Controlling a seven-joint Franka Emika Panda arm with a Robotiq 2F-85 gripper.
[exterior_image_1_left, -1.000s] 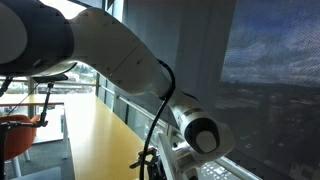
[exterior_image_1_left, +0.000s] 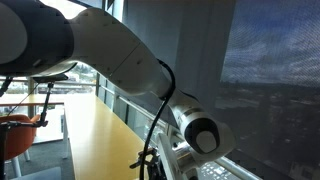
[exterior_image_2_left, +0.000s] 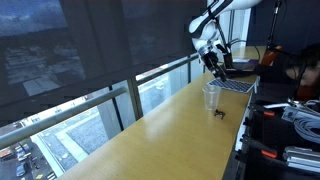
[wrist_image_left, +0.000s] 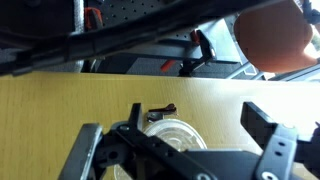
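Observation:
A clear, round-rimmed container (exterior_image_2_left: 211, 97) stands upright on the wooden table (exterior_image_2_left: 140, 135), near its right end. My gripper (exterior_image_2_left: 219, 74) hangs over it, apart from it as far as exterior view 2 shows. In the wrist view the open gripper has its dark fingers (wrist_image_left: 270, 140) spread wide, with the container's rim (wrist_image_left: 185, 128) below the gap and partly covered by the gripper's body. Beside the container lies a small dark object with a reddish part (wrist_image_left: 162, 112). In exterior view 1 the arm (exterior_image_1_left: 120, 60) fills much of the picture, and the fingertips cannot be made out.
The table's left and middle are bare. An orange chair (wrist_image_left: 272, 40) stands past the table edge in the wrist view. Dark equipment (exterior_image_2_left: 300, 115) sits at the right edge of exterior view 2. A window with a grey blind (exterior_image_1_left: 280, 90) runs along one side.

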